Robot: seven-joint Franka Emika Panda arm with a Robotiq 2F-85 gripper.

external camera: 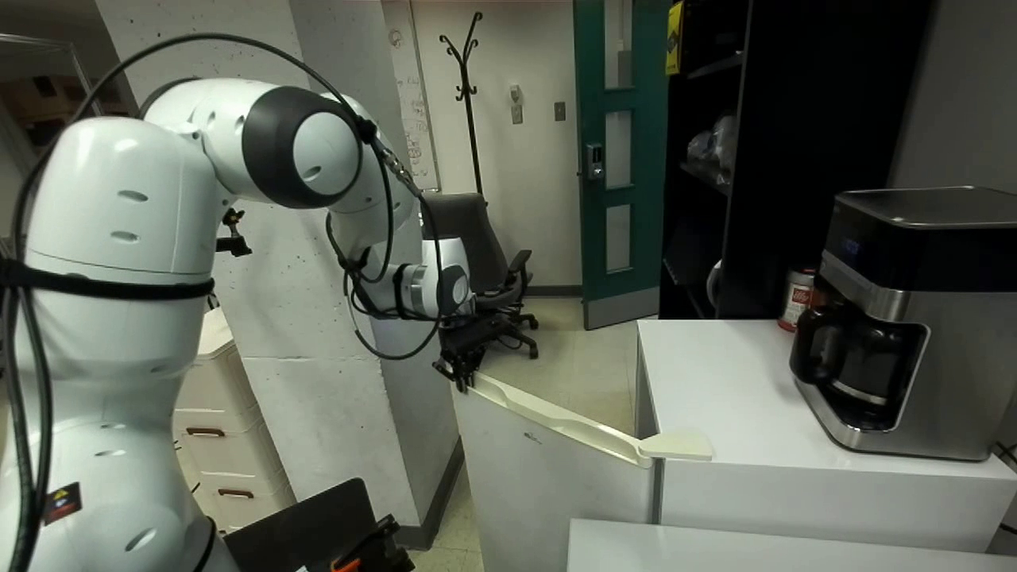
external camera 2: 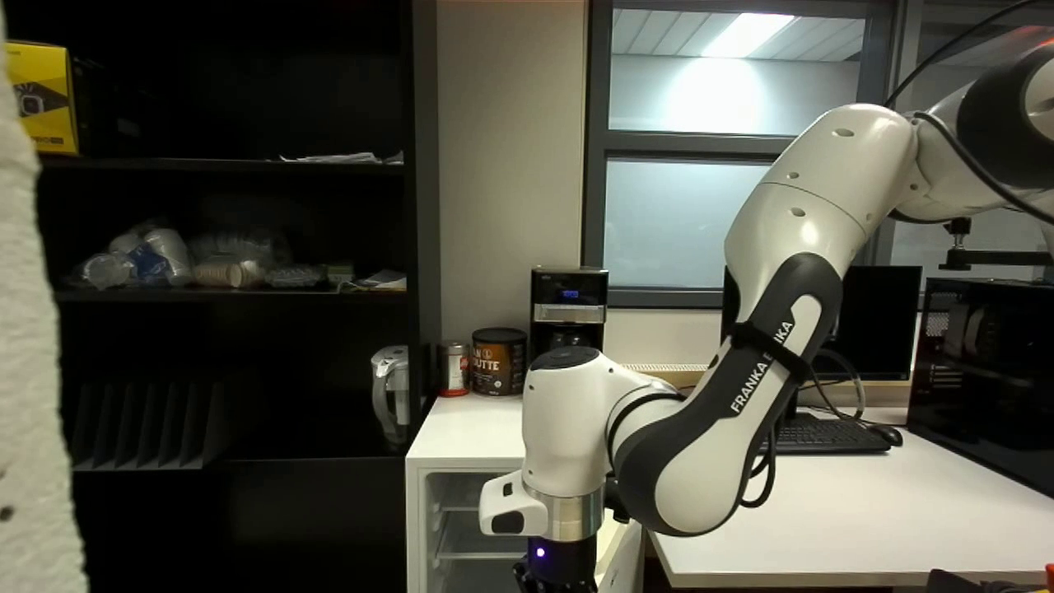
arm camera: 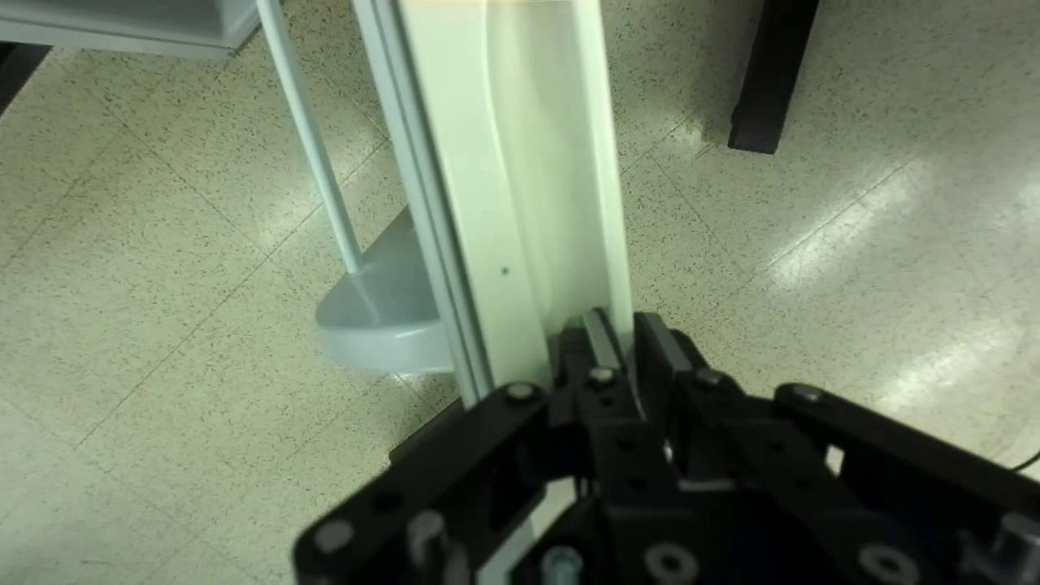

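The white fridge door (external camera: 558, 477) stands swung wide from the white mini fridge (external camera: 834, 500), its cream top edge (external camera: 562, 416) running from the hinge toward the pillar. At the far end of that edge, my gripper (external camera: 464, 372) points down and is shut on the door's edge. In the wrist view one finger (arm camera: 596, 341) sits inside the recess of the door top (arm camera: 546, 166) and the other finger (arm camera: 660, 346) is outside its thin rim. Part of the open fridge interior (external camera 2: 479, 524) shows in exterior view 2, where my fingertips are cut off by the bottom edge.
A coffee maker (external camera: 915, 324) and a can (external camera: 797, 299) stand on the fridge top. The concrete pillar (external camera: 334, 286) is close beside the door's free end. Behind the gripper is an office chair (external camera: 472, 243). A white desk (external camera: 763, 548) lies in front.
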